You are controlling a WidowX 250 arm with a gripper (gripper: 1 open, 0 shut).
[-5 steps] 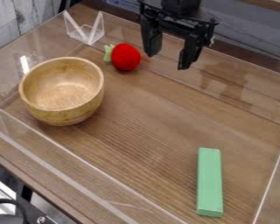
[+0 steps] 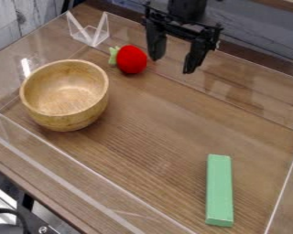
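Note:
My black gripper [image 2: 182, 44] hangs over the back of the table, its fingers apart with nothing visible between them. To its left and a little lower lies a red fruit with a green top [image 2: 131, 60], apparently a strawberry or tomato, apart from the gripper. A tan bowl [image 2: 66, 108] stands at the left, and a light green bar [image 2: 219, 190] lies at the front right.
A clear plastic piece [image 2: 91, 27] stands at the back left. The wooden tabletop [image 2: 168, 137] is clear through the middle. Dark cabling or hardware shows at the lower left corner.
The gripper has shifted slightly to the left. The fruit, bowl and green bar have not moved.

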